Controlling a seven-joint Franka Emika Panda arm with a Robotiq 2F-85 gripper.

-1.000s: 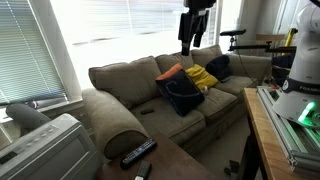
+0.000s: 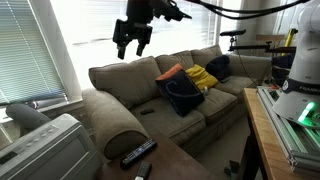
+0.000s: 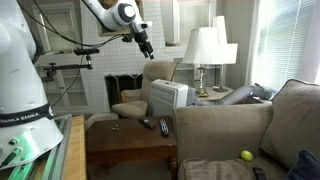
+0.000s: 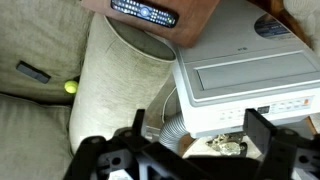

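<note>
High above the room, well clear of every surface, my gripper (image 2: 131, 50) is open with nothing between its fingers. In the wrist view the gripper has its fingers far apart, over the white appliance (image 4: 235, 76) and its grey hose. A black remote (image 2: 138, 153) lies on the brown table (image 2: 178, 166); the wrist view shows this remote (image 4: 145, 12) at the top edge. A second dark item (image 2: 143, 171) is close to it, cut off by the lower border in exterior view 1.
On the sofa (image 2: 175, 124) lie dark blue, orange and yellow cushions, a small dark remote (image 4: 33, 72) and a yellow ball (image 4: 71, 86). Lamps (image 3: 200, 45) stand behind the white appliance (image 3: 167, 98). Much of the brown table is bare.
In exterior view 1 my gripper has swept left across the picture, from above the cushions to above the sofa's left end. It stays empty; the objects below have not moved.
</note>
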